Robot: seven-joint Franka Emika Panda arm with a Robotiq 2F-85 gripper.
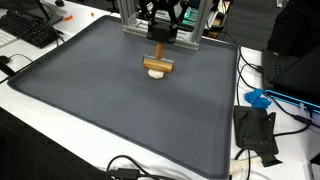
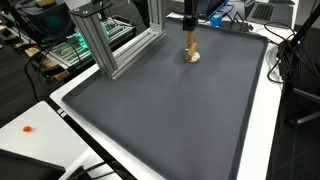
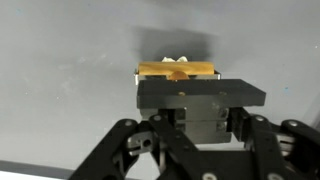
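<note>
A wooden T-shaped roller [image 1: 158, 66] hangs upright by its handle from my gripper [image 1: 160, 41], which is shut on it. Right under the roller a small cream-coloured lump, like dough [image 1: 155, 74], lies on the grey board. In exterior view 2 the same roller [image 2: 191, 46] stands over the pale lump [image 2: 192, 57]. From the wrist, the roller's barrel [image 3: 160, 69] shows beyond the dark gripper front [image 3: 200, 97]. Only pale edges of the lump [image 3: 183, 59] show past the barrel there. Whether the two touch is hard to tell.
The grey board [image 1: 120, 100] is otherwise bare, with wide free room toward the front and left. A black item [image 1: 256, 132] and a blue crumpled thing [image 1: 257, 98] lie at the right. A metal frame [image 2: 135, 45] stands beside the board.
</note>
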